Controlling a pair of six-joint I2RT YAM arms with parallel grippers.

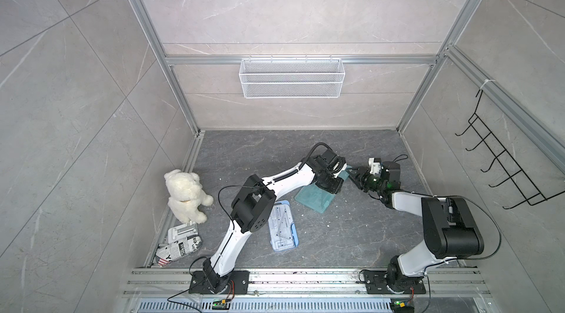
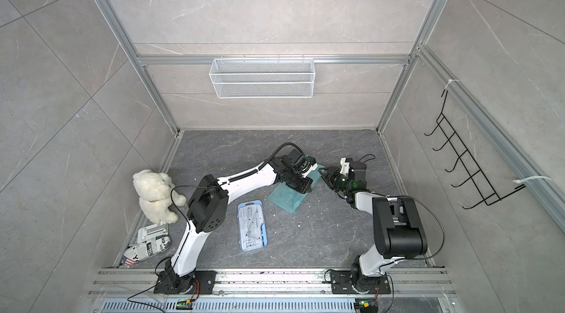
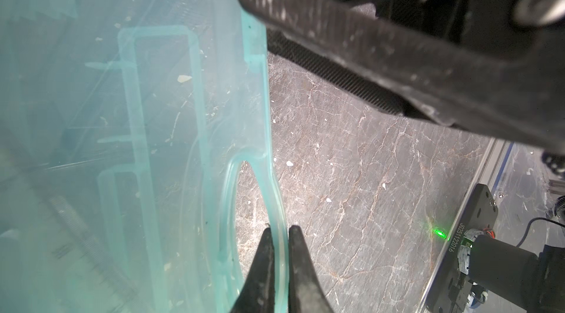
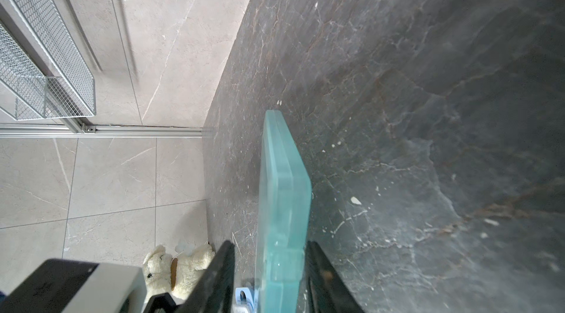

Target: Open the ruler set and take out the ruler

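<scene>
A translucent teal ruler case point(image 1: 315, 198) is held up over the dark table by my left gripper, which is shut on the case's oval-slotted edge in the left wrist view. A ruler shows faintly through the plastic point(image 3: 76, 224). In the right wrist view the case's narrow long side point(image 4: 282, 177) runs between the fingertips of my open right gripper; whether they touch it cannot be told. The top views show that gripper at the case's right side, with the left arm covering part of the case.
A blue-and-white tray point(image 2: 252, 224) lies left of the case, toward the front. A white bear point(image 1: 185, 192) and packages point(image 1: 176, 248) sit at the far left. A wire basket point(image 1: 291, 77) and black hook rack point(image 1: 500, 160) hang on the walls. The front right table is clear.
</scene>
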